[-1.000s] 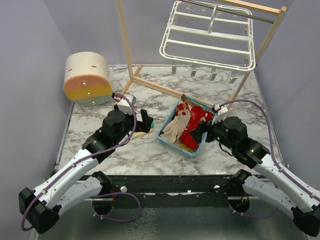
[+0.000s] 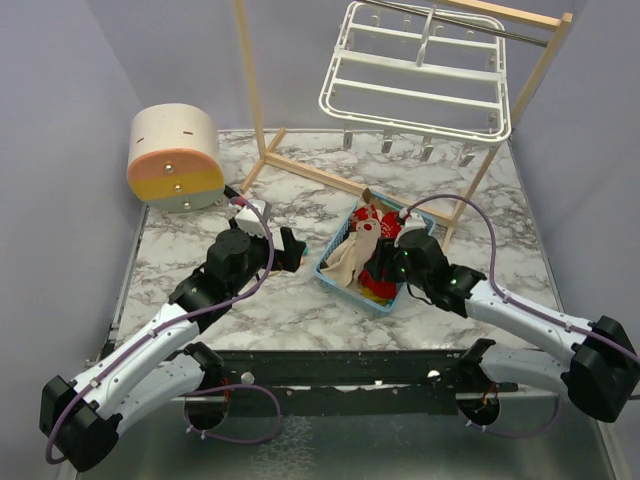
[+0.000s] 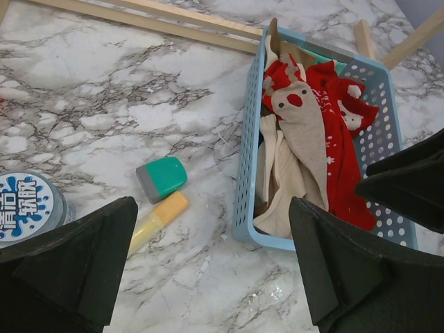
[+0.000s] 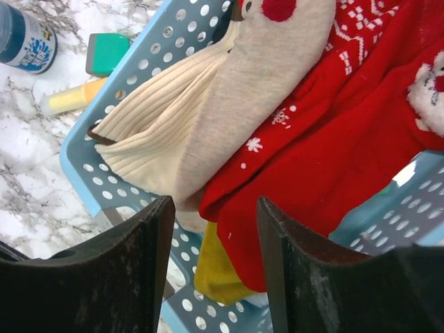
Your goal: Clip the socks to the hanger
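Note:
Red and beige socks lie heaped in a blue perforated basket (image 3: 243, 187). The beige sock (image 4: 232, 114) with a reindeer face rests beside a red sock (image 4: 333, 163) with white patterns; a yellow piece of cloth (image 4: 218, 267) shows beneath. Over the basket, my right gripper is part open, its fingers apart above the socks with nothing clearly between them. Left of the basket, my left gripper (image 2: 292, 250) is open and empty above the table. The white hanger (image 2: 415, 85) hangs from a wooden frame at the back, with several clips along its lower edge.
A drum-shaped drawer box (image 2: 175, 155) stands at the back left. Between it and the basket, the left wrist view shows a round jar (image 3: 31, 207), a green-capped item (image 3: 163, 177) and a yellow tube (image 3: 159, 218). A wooden base bar (image 2: 315, 174) runs behind the basket.
My right gripper has moved left, from the basket's right edge to over the socks, and its forearm has swung along. The left gripper has shifted only slightly. The socks look unmoved.

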